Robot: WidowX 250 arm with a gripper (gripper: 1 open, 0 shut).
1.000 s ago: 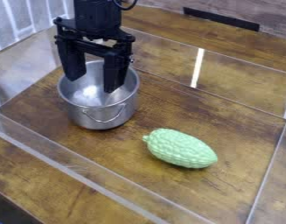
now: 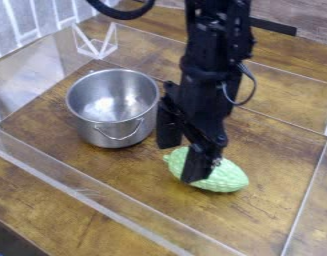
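My black gripper (image 2: pixel 186 150) is low over a pale green bumpy vegetable (image 2: pixel 222 178), its open fingers coming down at the vegetable's left part, which they partly hide. Whether they touch it I cannot tell. A steel pot (image 2: pixel 102 100) with a wire handle stands to the left of the gripper on the wooden surface.
Clear panels (image 2: pixel 46 165) border the wooden work area (image 2: pixel 132 185) at the left, front and right. Bare wood lies in front of the pot and to the right of the vegetable.
The gripper has moved from over the pot rightward and down to the vegetable. The pot and vegetable look unmoved.
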